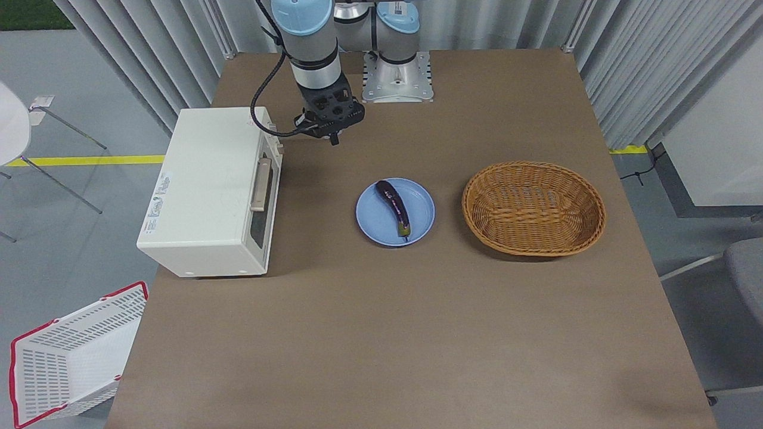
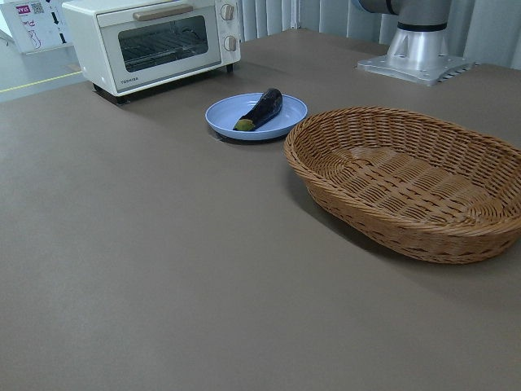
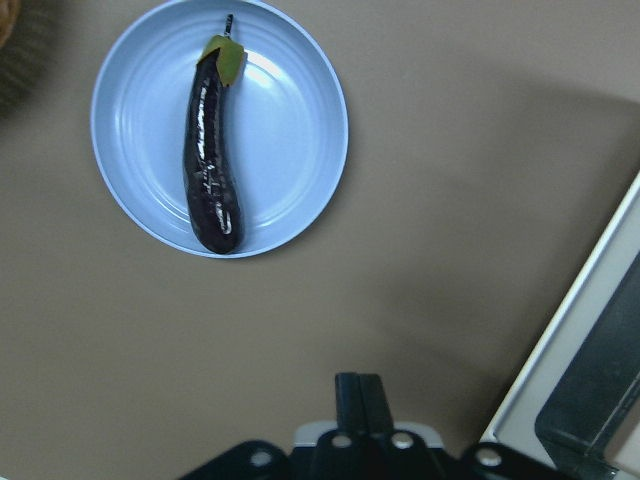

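A dark purple eggplant (image 1: 391,204) with a green cap lies on a light blue plate (image 1: 418,211) in the middle of the table, also seen in the left view. My black gripper is raised at the back, beside the white toaster oven (image 1: 200,186), behind and left of the plate in the front view. In the wrist view its fingers are shut together, nothing visible between them, pointing toward the plate, which lies apart from them.
A wicker basket (image 1: 533,207) stands right of the plate. The oven's handle (image 1: 260,185) faces the plate. The front of the table (image 1: 415,343) is clear. A white crate (image 1: 71,357) stands on the floor at front left.
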